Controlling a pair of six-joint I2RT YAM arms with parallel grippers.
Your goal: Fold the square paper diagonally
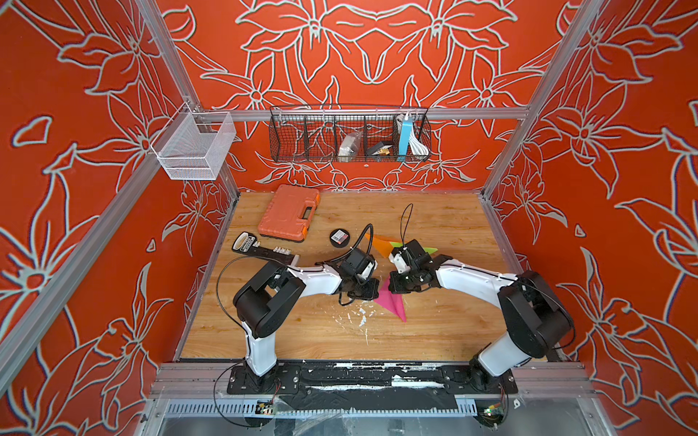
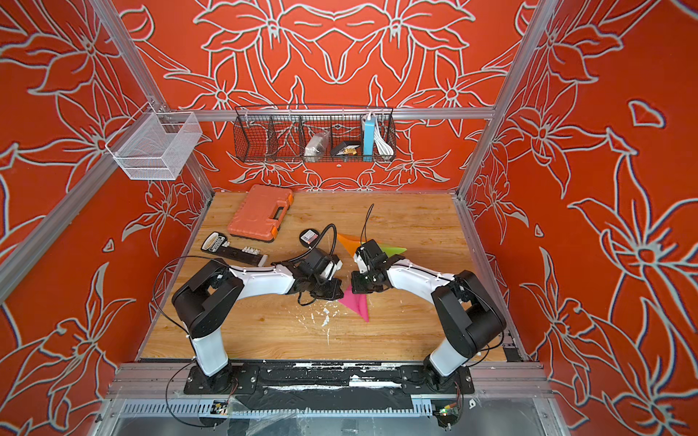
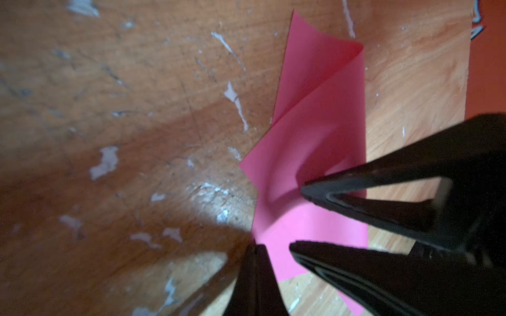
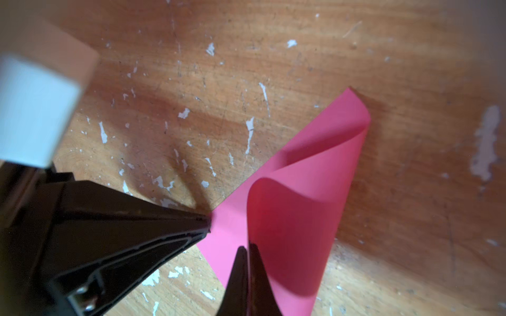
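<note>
The pink square paper (image 1: 394, 307) lies between my two grippers with a curled, loose fold; its narrow end points to the front. In the right wrist view a raised flap of the pink paper (image 4: 295, 231) runs down to my right gripper, which is shut with a thin pink line between its fingertips. My left gripper is shut at the left edge of the paper (image 3: 316, 131); whether paper is pinched in it is hard to see. From the side, the right gripper's fingers (image 3: 369, 173) reach over the sheet. Arms hide the paper's back part.
Orange paper (image 1: 381, 246) and green paper (image 1: 424, 250) lie behind the grippers. An orange case (image 1: 289, 213), a round black tin (image 1: 339, 237) and a black tool (image 1: 256, 249) occupy the back left. White flecks mark the table; its front right is clear.
</note>
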